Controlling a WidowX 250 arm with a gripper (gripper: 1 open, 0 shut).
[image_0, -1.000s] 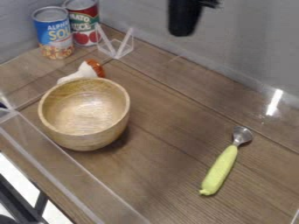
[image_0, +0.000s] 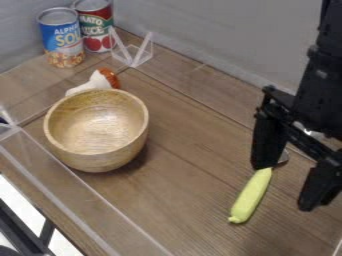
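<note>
The black gripper (image_0: 291, 165) fills the right side of the view, its two fingers parted and open, lowered over a pale green-handled utensil (image_0: 251, 195) on the wooden counter. The utensil's metal head is mostly hidden behind the gripper; whether the fingers touch it I cannot tell. A light wooden bowl (image_0: 96, 140) stands on the left.
At the back left stand two cans (image_0: 63, 40), one blue and one red, with a clear plastic piece beside them. A small white and orange object (image_0: 91, 85) lies behind the bowl. The middle of the counter (image_0: 187, 120) is clear.
My gripper has come down and to the right from high at the back, now over the utensil's metal end. The bowl and cans have not moved.
</note>
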